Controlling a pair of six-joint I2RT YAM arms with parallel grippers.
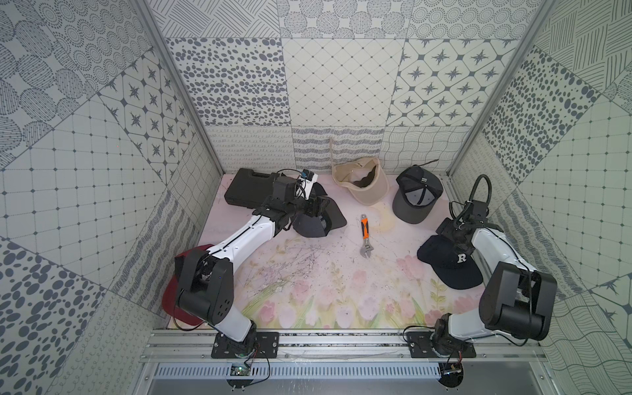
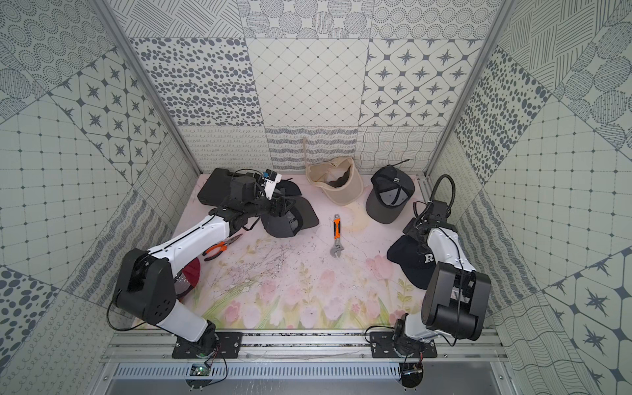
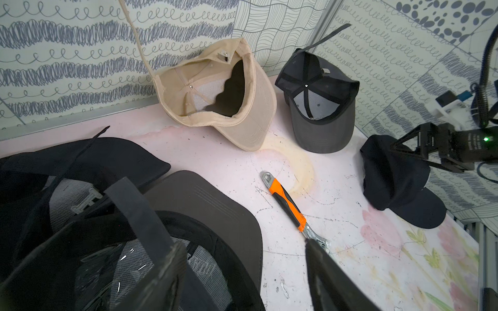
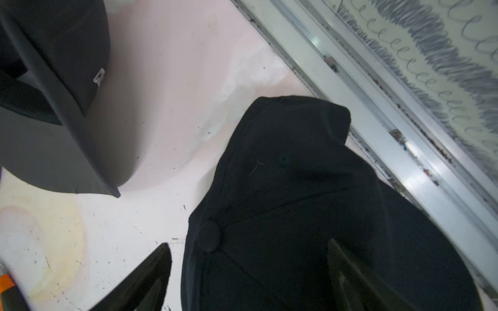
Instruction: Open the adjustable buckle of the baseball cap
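Observation:
A black cap with a white R (image 1: pixel 462 258) lies on its brim at the right side of the table. Over its crown hovers my right gripper, fingers parted, with the dark cloth of the crown (image 4: pixel 290 217) below them; whether they touch it cannot be told. No buckle shows on this cap in the right wrist view. On the left, my left gripper stands open beside a dark grey cap (image 3: pixel 207 202), nothing between its fingers. That cap has a loose dark strap (image 3: pixel 140 220). Another black cap (image 3: pixel 83 171) with a loose strap lies behind it.
A beige cap (image 1: pixel 372 187) and a grey cap (image 1: pixel 413 209), each with a strap sticking out, stand at the back. The orange wrench (image 1: pixel 364 229) lies mid-table, a black case (image 1: pixel 247 187) back left, pliers (image 2: pixel 220 247) and a red cap (image 2: pixel 191 273) left. Front centre is free.

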